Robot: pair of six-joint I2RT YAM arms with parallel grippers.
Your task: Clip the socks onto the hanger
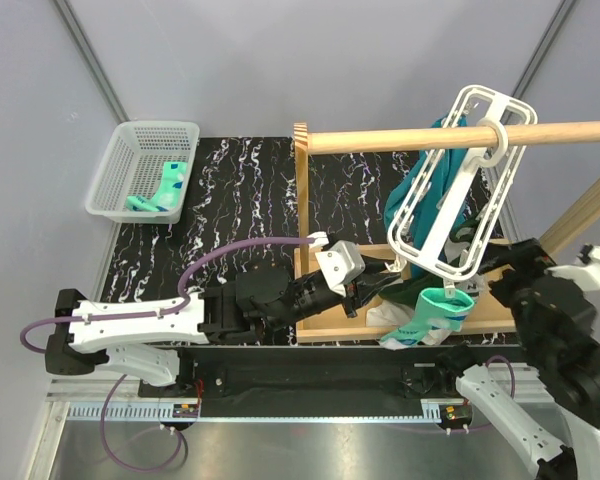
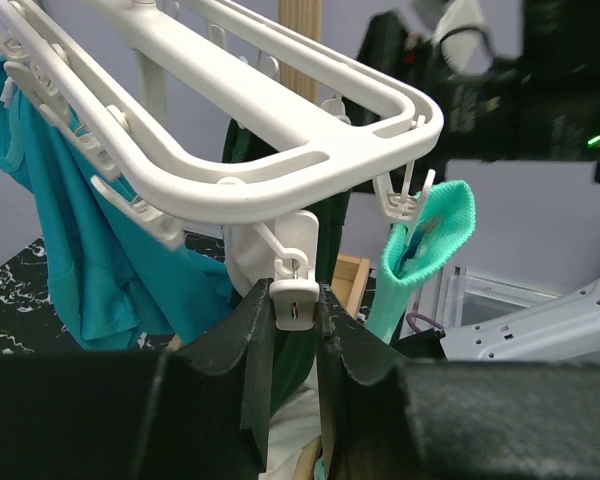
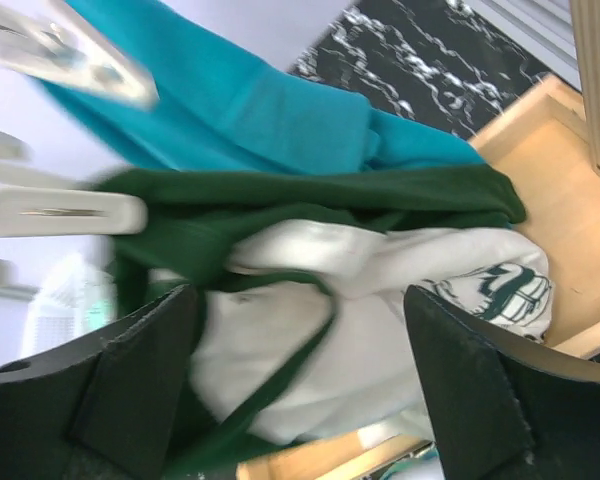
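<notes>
The white clip hanger [image 1: 450, 190] hangs from the wooden rail [image 1: 360, 142], carrying teal and dark green cloth and a mint sock [image 1: 435, 315] at its near end. My left gripper is shut on a white clip at the hanger's end. My right gripper stands open below the hanger beside dark green and white cloth [image 3: 450, 265]; I cannot tell whether it touches them. In the top view it is blurred.
A white basket [image 1: 110, 200] with mint socks [image 1: 165, 185] sits at the back left. A wooden box [image 3: 550, 230] lies under the rail, beside bare dark marble tabletop [image 1: 235, 190].
</notes>
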